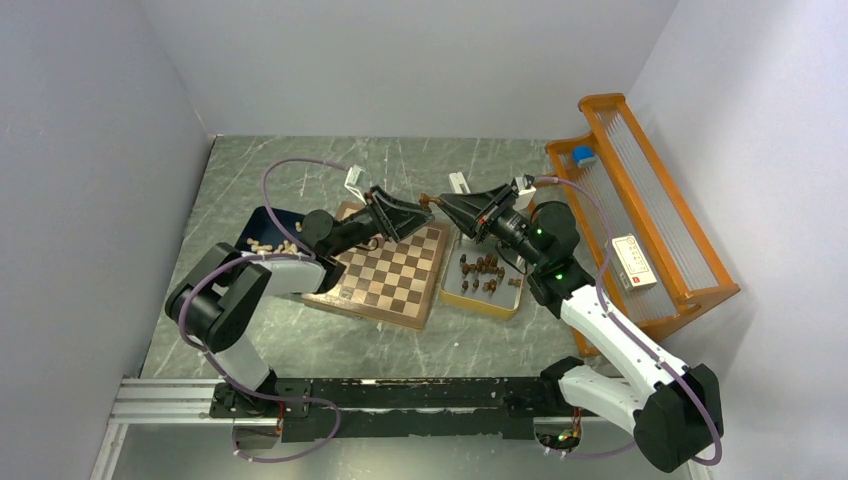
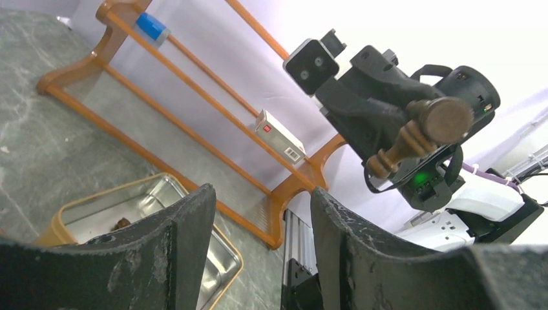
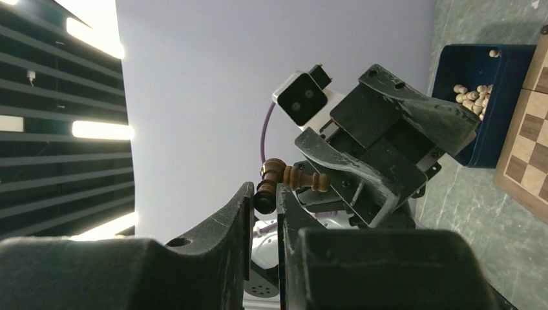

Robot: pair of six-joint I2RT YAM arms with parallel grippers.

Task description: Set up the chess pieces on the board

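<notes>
My right gripper is shut on a dark brown chess piece, held in the air over the right part of the chessboard. In the right wrist view it seems to overlap a second turned brown shape; I cannot tell whether that is one piece or two. My left gripper stands open just left of it, facing it, with nothing between its fingers. Dark pieces lie in a tray right of the board; light pieces lie in a navy bin left of it.
A wooden rack with a white box and a blue object stands at the right. Bare grey table shows in front of the board and behind it. Walls enclose the sides and back.
</notes>
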